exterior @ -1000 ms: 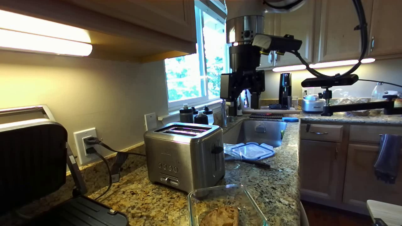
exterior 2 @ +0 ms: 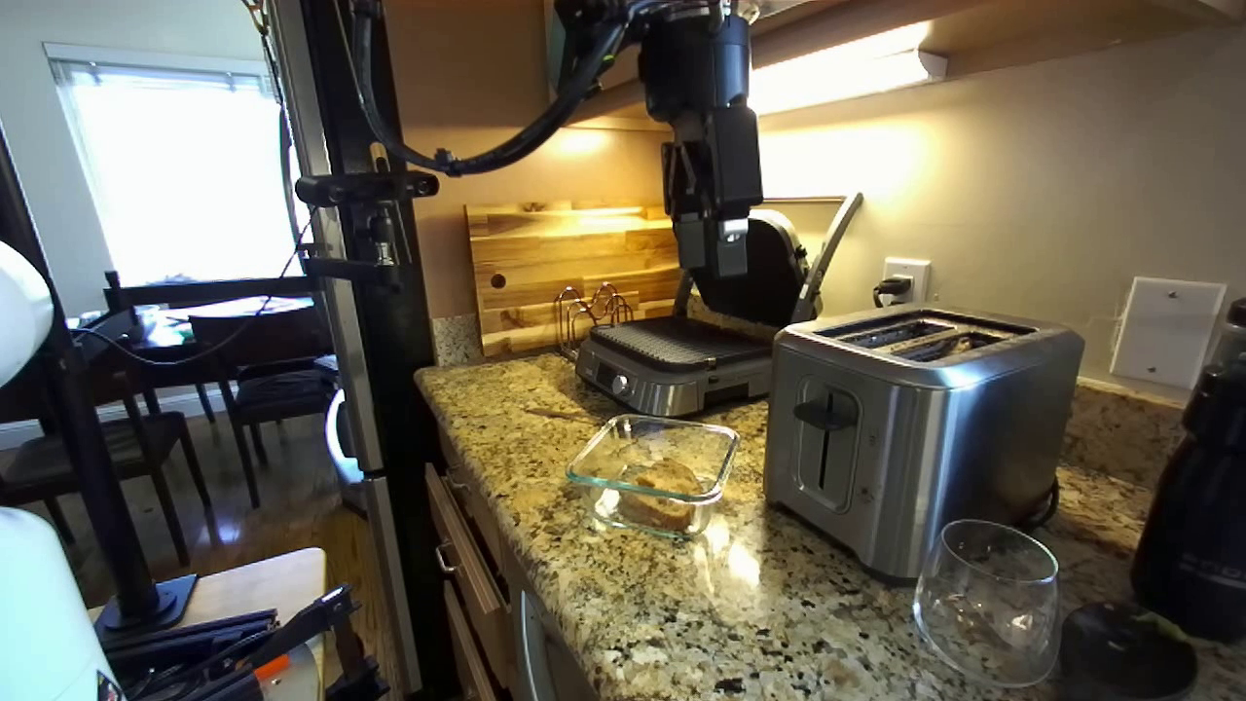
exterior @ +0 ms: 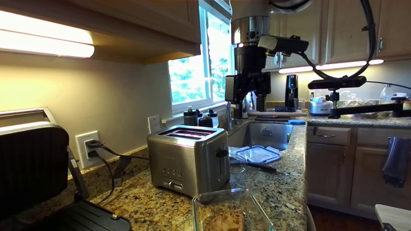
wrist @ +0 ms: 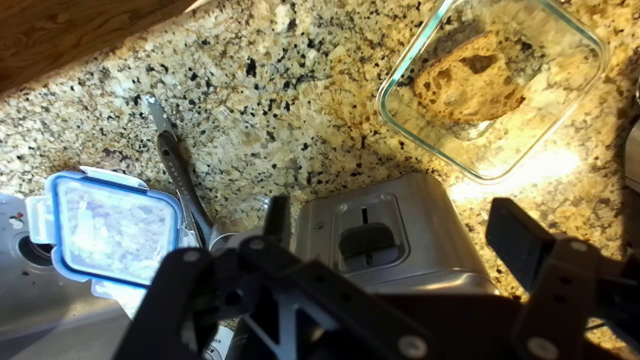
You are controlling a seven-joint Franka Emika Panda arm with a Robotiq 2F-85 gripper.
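Note:
My gripper is open and empty, hanging well above the counter over the toaster in the wrist view. The steel toaster [exterior: 185, 161] stands upright by the wall, its lever [exterior 2: 825, 409] near the top of its track. Inside a square glass container [exterior 2: 651, 514] lies a piece of bread [wrist: 471, 84]; the container rests on the counter beside the toaster. In exterior view 1 the gripper [exterior: 249, 106] shows higher than the toaster's top. Dark bits are visible in the toaster's slots [exterior 2: 934, 339], but I cannot tell what they are.
A stemless glass [exterior 2: 987, 608] stands close to the toaster. A dark-handled knife [wrist: 180, 174] and a blue-rimmed lid [wrist: 117, 228] lie near the sink [exterior: 266, 134]. An open grill press [exterior 2: 689, 362] occupies the far corner. Bare counter lies between knife and container.

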